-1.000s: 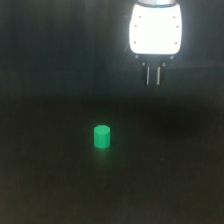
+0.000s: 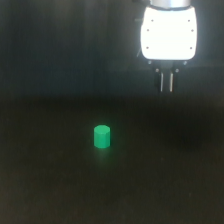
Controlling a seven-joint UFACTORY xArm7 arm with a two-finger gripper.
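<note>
A small green cylinder [image 2: 102,136] stands upright on the dark table, a little left of the middle of the camera view. Its lighter top face shows. At the upper right my gripper [image 2: 166,88] points downward below the bright white hand [image 2: 169,35]. Two thin fingers hang parallel with a narrow gap between them, and nothing shows in that gap. In the picture they are up and to the right of the cylinder, well apart from it.
The dark table surface [image 2: 60,185] around the cylinder looks bare, with free room on every side. A dark grey background [image 2: 60,50] lies behind it. Dim light hides finer detail.
My gripper has shifted to the right and slightly lower in the picture. The green cylinder has stayed in place.
</note>
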